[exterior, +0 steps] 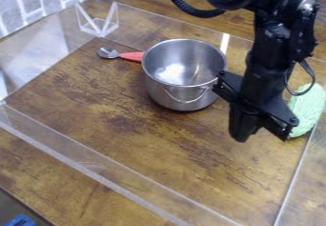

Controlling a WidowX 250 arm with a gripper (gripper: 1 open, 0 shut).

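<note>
My black gripper [243, 125] points down at the right of the camera view, just right of a steel pot [181, 66] with a wire handle. It looks shut, and I see nothing held between its fingers. A green pad or cloth [307, 110] lies behind it to the right, partly hidden by the gripper. A utensil with a red handle [130, 56] and a metal head lies left of the pot at the back.
Clear plastic walls border the wooden work surface [114, 144], whose front left and middle are bare. A blue object [18, 220] shows at the bottom left corner.
</note>
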